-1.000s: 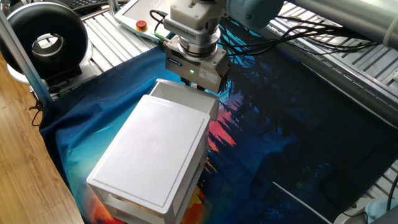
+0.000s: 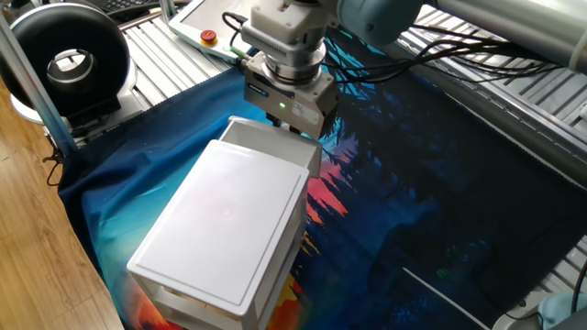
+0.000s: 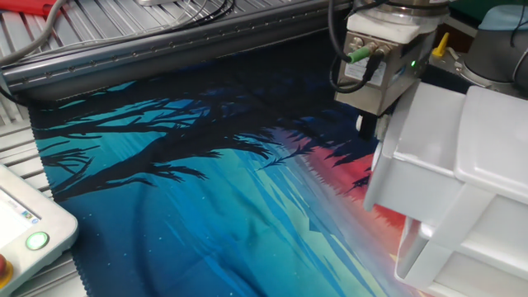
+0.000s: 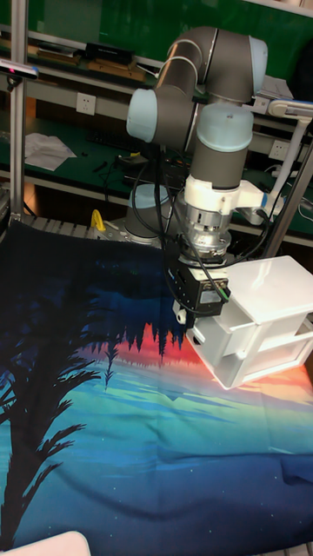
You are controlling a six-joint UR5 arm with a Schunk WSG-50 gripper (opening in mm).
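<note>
A white drawer unit (image 2: pixel 220 220) stands on the colourful cloth. Its upper drawer (image 2: pixel 271 145) is pulled partly out, toward the arm's gripper, and the part of it that shows looks empty. My gripper (image 2: pixel 283 126) points down right at the front of that drawer. In the second exterior view the gripper (image 3: pixel 370 136) is beside the drawer's front panel (image 3: pixel 412 177). The third exterior view has the gripper (image 4: pixel 182 317) close against the drawer front. The drawer partly hides the fingertips, so their gap and any contact are unclear.
Patterned cloth (image 3: pixel 206 190) covers the table, with wide free room in front of the drawer. A tablet-like panel with a red button (image 2: pixel 209 37) lies at the table's edge. A black round object (image 2: pixel 69 69) stands at the left. Cables hang beside the arm.
</note>
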